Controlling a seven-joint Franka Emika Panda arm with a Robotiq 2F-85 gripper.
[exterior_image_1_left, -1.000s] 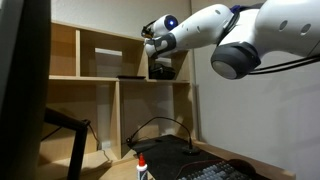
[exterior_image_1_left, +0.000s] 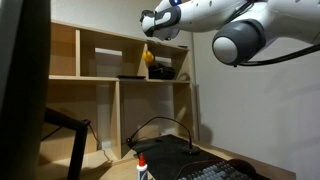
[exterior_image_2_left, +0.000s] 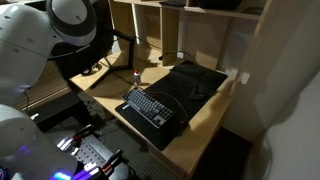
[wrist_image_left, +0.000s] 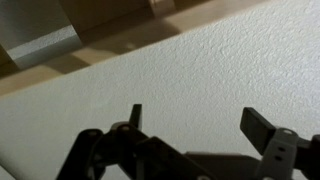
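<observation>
High at the shelf in exterior view 1, my gripper (exterior_image_1_left: 147, 24) is at the end of the raised arm. The wrist view shows its fingers wide apart, with nothing between the fingers. Just below it in exterior view 1 is a small orange-yellow thing (exterior_image_1_left: 148, 57), by the shelf's upright divider. What supports it cannot be made out. A black box-like thing (exterior_image_1_left: 161, 72) is in the shelf compartment beside it. The wrist view is mostly filled by a pale textured wall (wrist_image_left: 190, 85), with a wooden edge (wrist_image_left: 120, 42) across its top.
The wooden shelf (exterior_image_1_left: 123, 104) stands against the wall. On the desk below are a red-capped bottle (exterior_image_1_left: 142, 168), a keyboard (exterior_image_2_left: 151, 107), a dark mat (exterior_image_2_left: 188, 84) and a thin cable. A dark flat thing (exterior_image_1_left: 131, 77) lies on the middle shelf board.
The gripper has risen from the shelf opening to above it, and the arm has lifted with it. The orange-yellow thing, not visible before, now shows below the gripper.
</observation>
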